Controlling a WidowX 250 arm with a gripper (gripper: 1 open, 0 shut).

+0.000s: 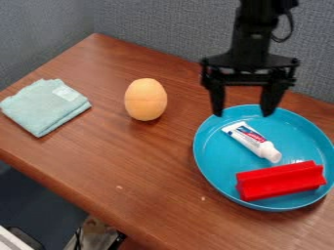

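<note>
My black gripper [244, 96] hangs open over the back of a blue plate [209, 171], nothing between its fingers, above a white toothpaste tube [252, 140]. A red oblong block [279, 181] lies at the plate's front right. An orange ball lies left of the plate, and a folded pale green cloth [45, 106] lies at the far left.
The wooden table [144, 176] is clear at the front middle and back left. A grey padded wall [156, 24] runs behind it, and the table's edge drops off at the lower left.
</note>
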